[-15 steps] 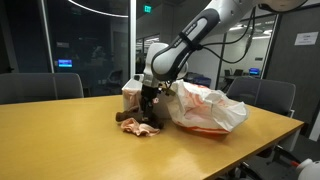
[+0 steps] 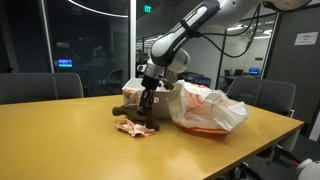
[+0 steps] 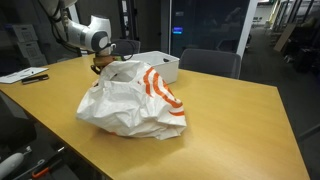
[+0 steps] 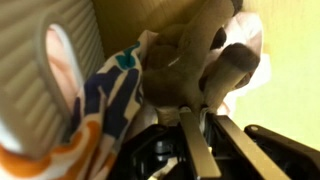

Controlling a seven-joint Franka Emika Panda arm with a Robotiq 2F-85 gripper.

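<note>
A brown, soft-looking object (image 4: 178, 85) fills the middle of the wrist view, its upper part reaching toward the top right. My gripper is shut on it, the fingertips pressed into its lower end. In exterior view 1 the same brown object (image 2: 134, 115) appears dark and elongated beneath the gripper (image 2: 147, 102), close over the table. A pale pink cloth (image 2: 134, 128) lies just in front of it. Blue, orange and white patterned cloth (image 4: 112, 92) is beside the gripper in the wrist view. From exterior view 2, the white bag hides what is held.
A white bag with orange stripes (image 3: 140, 105) stands large and crumpled beside the arm. Behind it is a white bin (image 3: 158, 66); a ribbed pale wall (image 4: 50, 75) edges the wrist view. Much of the wooden table (image 2: 60, 135) is clear.
In exterior view 1 the brown object shows more fully above the pink cloth, and the gripper sits slightly higher. The pink cloth has shifted a little left. The bag looks unmoved.
</note>
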